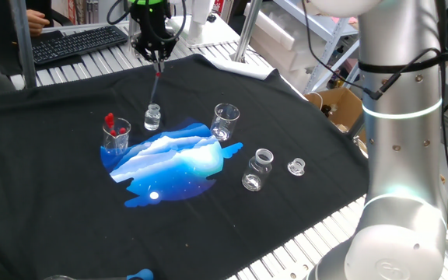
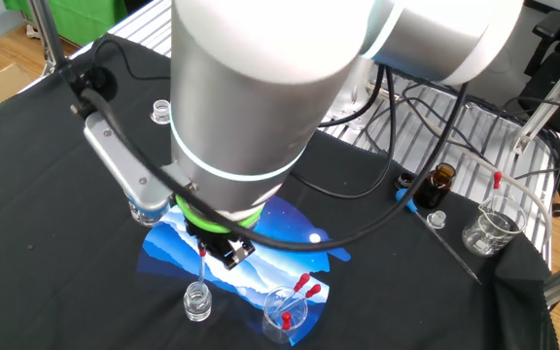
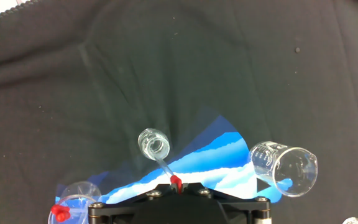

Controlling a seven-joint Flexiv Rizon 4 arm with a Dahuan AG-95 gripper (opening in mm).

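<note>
A thin clear dropper (image 1: 155,89) with a red bulb (image 3: 176,182) hangs from my gripper (image 1: 159,65), which is shut on it near the bulb. Below stands a small clear bottle (image 1: 152,117), upright on the black cloth. The dropper's lower end meets the bottle's mouth in every view; how far inside it reaches I cannot tell. In the wrist view the same bottle (image 3: 153,144) lies just beyond the fingers, with the dropper slanting towards its opening. Exterior view 2 shows the dropper (image 2: 202,267) nearly upright over the bottle (image 2: 197,302), partly beside the dark gripper.
Close by stand a beaker (image 1: 116,138) holding several red-bulbed droppers and an empty beaker (image 1: 225,122). A wider bottle (image 1: 257,171) and a glass stopper (image 1: 296,166) are farther right. An amber bottle (image 2: 436,185) and another beaker (image 2: 494,227) occupy the far side.
</note>
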